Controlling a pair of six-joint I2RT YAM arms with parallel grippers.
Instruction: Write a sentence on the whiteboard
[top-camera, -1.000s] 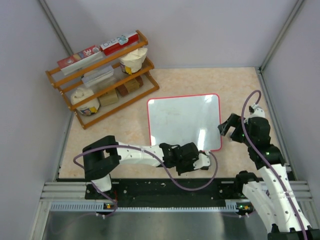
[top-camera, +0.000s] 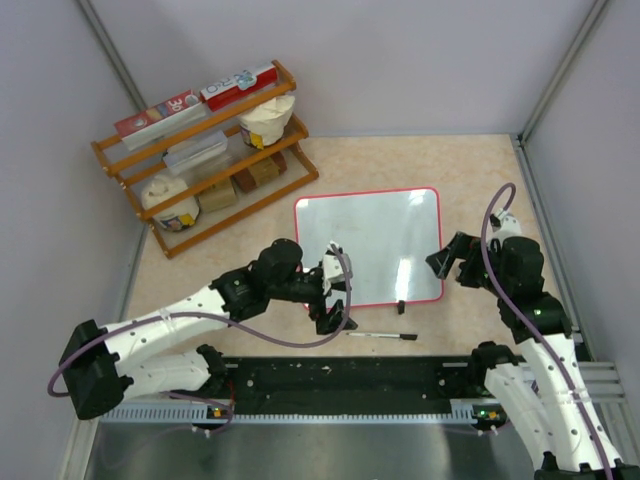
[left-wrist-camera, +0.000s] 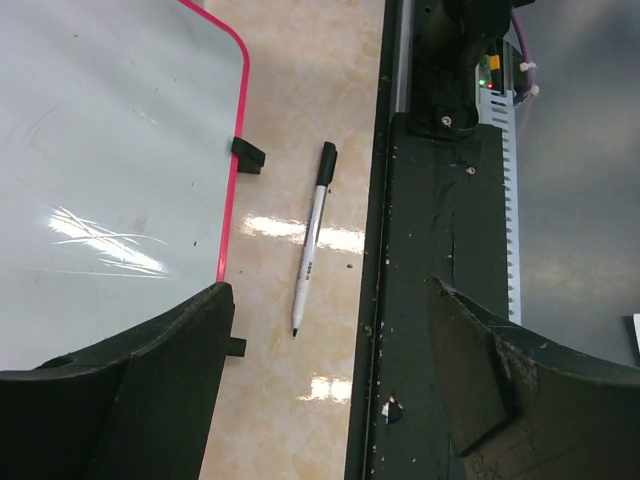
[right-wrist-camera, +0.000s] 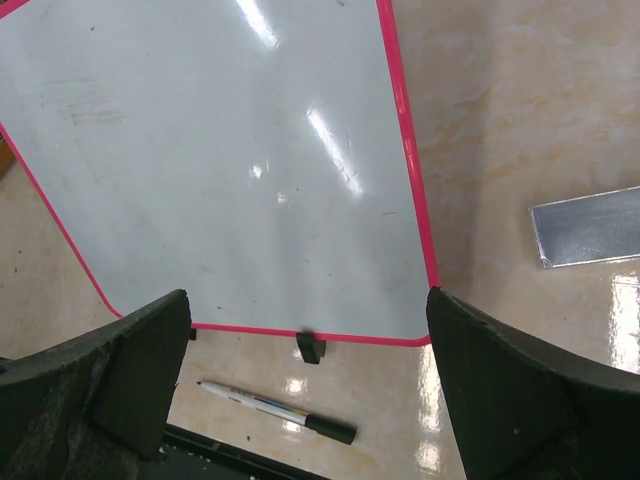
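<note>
A white marker with a black cap (left-wrist-camera: 313, 225) lies on the table, between the whiteboard's lower edge and the black rail. The blank whiteboard (top-camera: 365, 245), rimmed in red, lies flat at the table's middle. Above the marker, toward its left end, my left gripper is open and empty. My right gripper hangs over the board's right side, its fingers wide apart with nothing between them. From the right wrist view, the marker (right-wrist-camera: 275, 408) shows whole, its cap pointing right.
Black clips (right-wrist-camera: 310, 347) grip the board's lower edge close to the marker. A grey metal plate (right-wrist-camera: 590, 228) lies right of the board. The wooden rack (top-camera: 222, 180) with boxes and tubs fills the back left. Bare table surrounds the marker.
My left gripper has gone from shut, low beside the marker, to open, rising and drawing back left. The marker remains on the table. The right gripper has shifted slightly left.
</note>
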